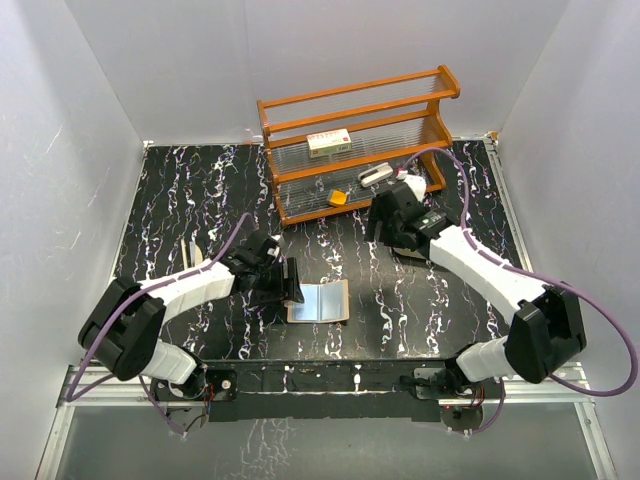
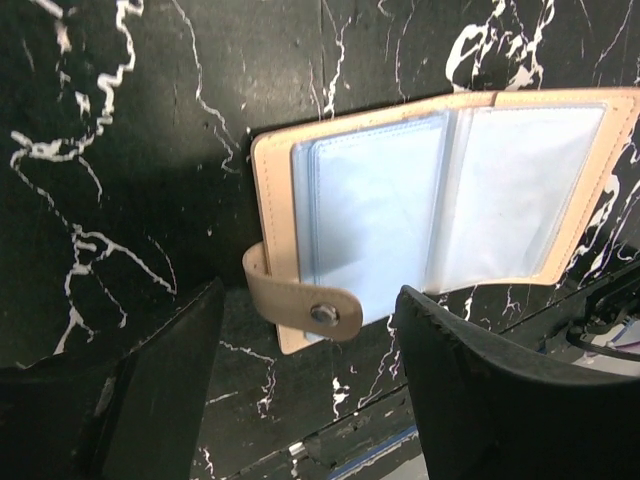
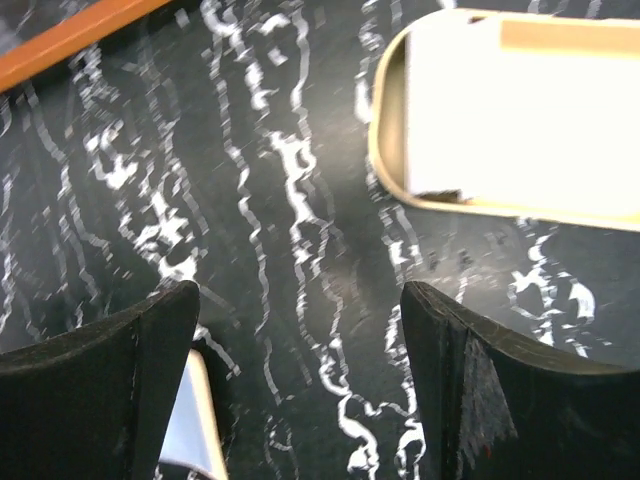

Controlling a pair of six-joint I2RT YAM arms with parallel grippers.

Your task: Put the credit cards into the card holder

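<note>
The open card holder (image 1: pixel 334 302), tan leather with blue-tinted and clear sleeves and a snap strap (image 2: pixel 300 300), lies flat on the marble surface. My left gripper is open just over its strap end, the strap between its fingers. My right gripper is at the back right, above the marble surface, its fingers apart with nothing between them. Ahead of it a tray (image 3: pixel 435 205) holds a white card stack (image 3: pixel 450 100); in the top view the arm mostly covers this tray.
A wooden rack (image 1: pixel 355 163) at the back holds a white box (image 1: pixel 329 142), a yellow object (image 1: pixel 338 197) and a white device (image 1: pixel 376 175). Pale utensils (image 1: pixel 194 255) lie at the left. Bare marble surrounds the card holder.
</note>
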